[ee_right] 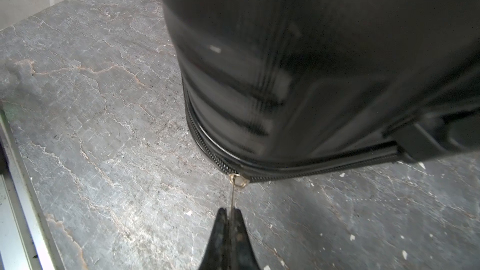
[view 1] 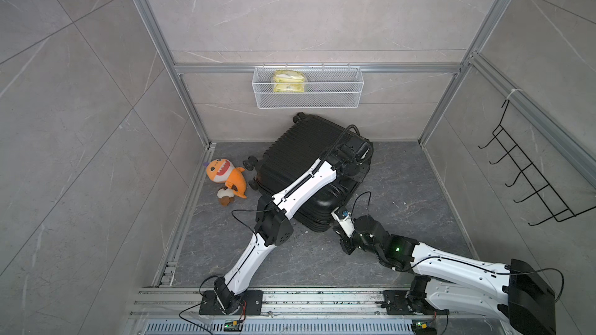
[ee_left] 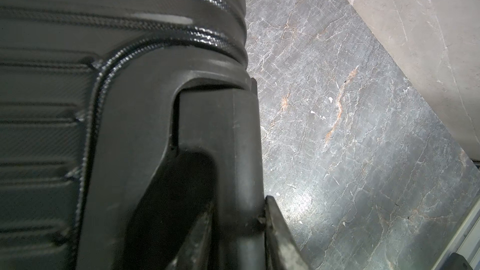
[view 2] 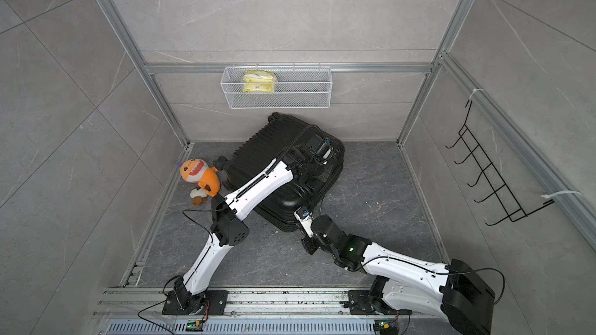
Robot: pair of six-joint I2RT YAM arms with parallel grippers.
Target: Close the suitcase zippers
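The black ribbed suitcase (view 1: 298, 155) lies closed on the floor, turned at an angle. My left gripper is shut on the suitcase handle (ee_left: 235, 160), one finger on either side of the bar. A zipper track (ee_right: 210, 155) runs round the suitcase's lower edge and front corner in the right wrist view. At that corner sits a small metal zipper ring (ee_right: 239, 180). From it the thin zipper pull (ee_right: 232, 197) reaches down between the fingertips of my right gripper, which is shut on it.
An orange shark toy (view 1: 226, 176) lies left of the suitcase, with a small brown-and-white toy (view 1: 225, 196) beside it. A white wire basket (view 1: 335, 87) hangs on the back wall. To the right of the suitcase the floor (view 1: 409, 198) is clear.
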